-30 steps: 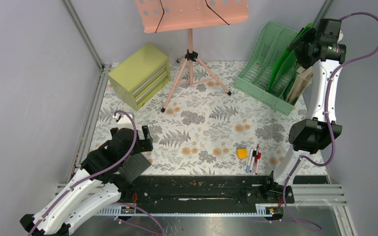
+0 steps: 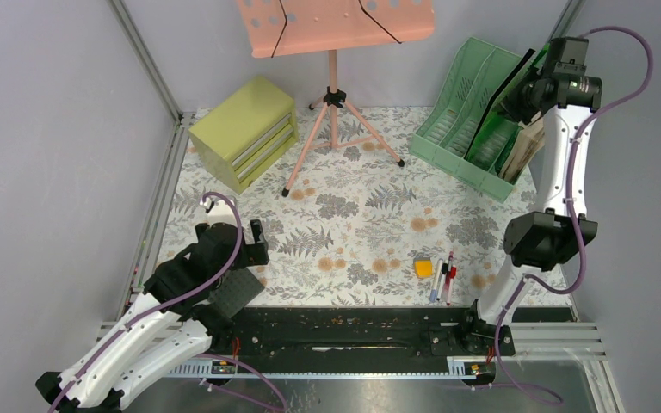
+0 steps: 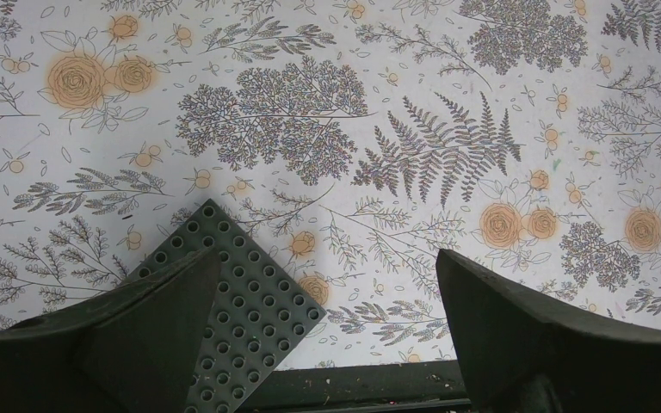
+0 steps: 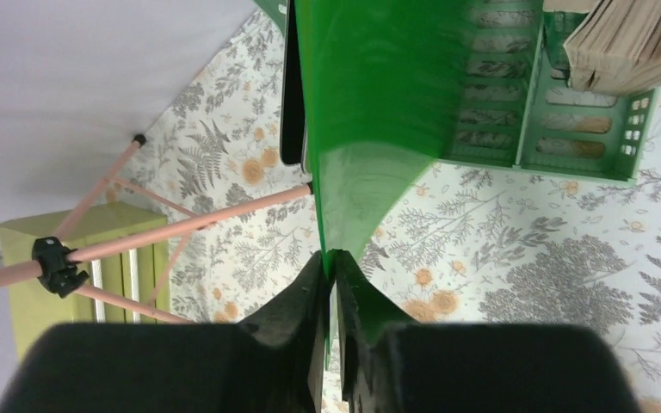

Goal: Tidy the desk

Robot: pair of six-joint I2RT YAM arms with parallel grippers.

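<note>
At the back right stands a pale green file organizer [image 2: 460,168]. A bright green folder [image 4: 379,95] is upright in it, a dark flat object [image 4: 293,112] beside the folder and books [image 2: 525,148] to its right. My right gripper is around the folder's edge, fingers nearly together with the thin sheet between them; whether they pinch it cannot be told. My left gripper [image 2: 231,234] stands open and empty over the table's front left, above a dark studded plate [image 3: 254,318]. A yellow block [image 2: 423,268] and several pens [image 2: 443,277] lie near the front edge.
A yellow-green drawer box [image 2: 250,129] is at the back left. Between it and the organizer stands a pink music stand [image 2: 334,120], its legs spread on the tabletop. Mid-table, the floral surface [image 2: 353,232] is clear.
Over the last second my right gripper's fingers came closer together at the folder. The dark flat object shows more from above. My left arm barely moved.
</note>
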